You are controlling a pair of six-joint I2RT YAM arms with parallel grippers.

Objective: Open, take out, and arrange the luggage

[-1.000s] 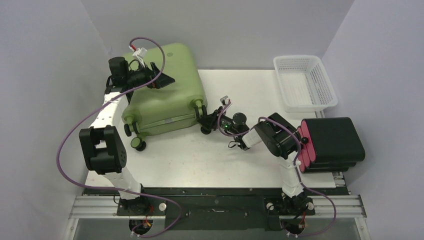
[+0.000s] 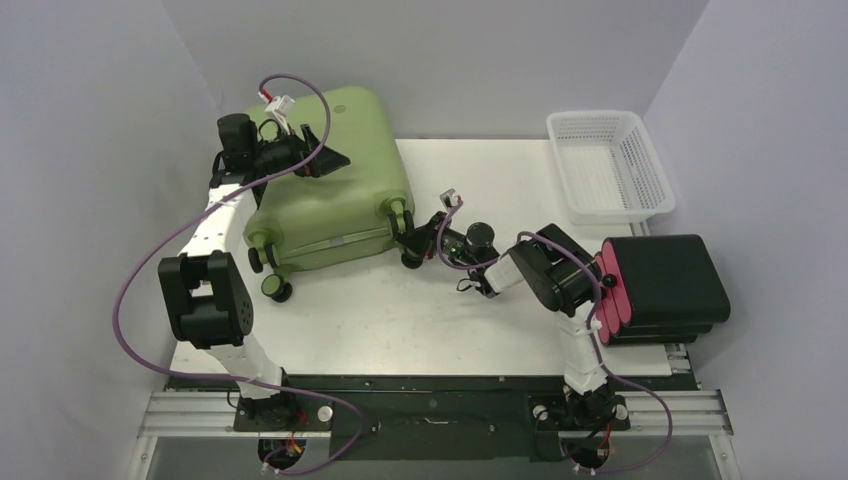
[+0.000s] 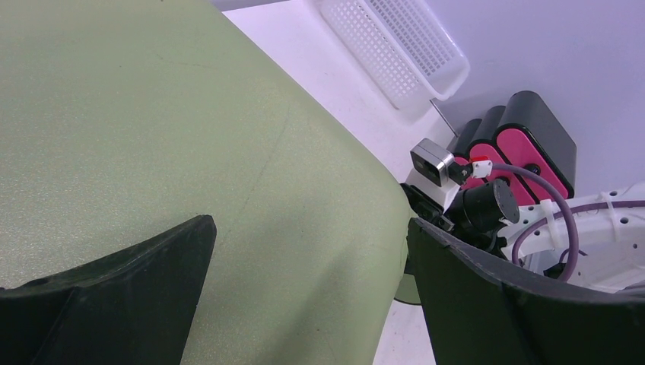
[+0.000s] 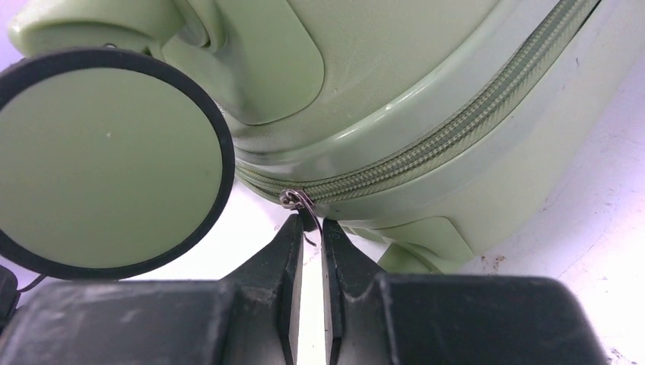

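Note:
A green suitcase (image 2: 330,190) lies at the back left. Over its top my left gripper (image 2: 320,155) hangs open, with mostly green shell below it in the left wrist view. At the suitcase's right front corner sits my right gripper (image 2: 410,240). In the right wrist view, the suitcase's zipper (image 4: 411,156) runs along the seam, and a metal zipper pull (image 4: 297,199) dangles at the tips of the right gripper. The fingertips are close together around the pull; whether they are closed tight on it I cannot tell.
A white basket (image 2: 605,165) stands empty at the back right. Black-and-pink cases (image 2: 665,280) are stacked at the right, beside the right arm. The middle and front of the table (image 2: 410,330) are clear.
Almost nothing differs in the top view; the right gripper's arm has shifted very slightly, and the left arm and suitcase are unmoved.

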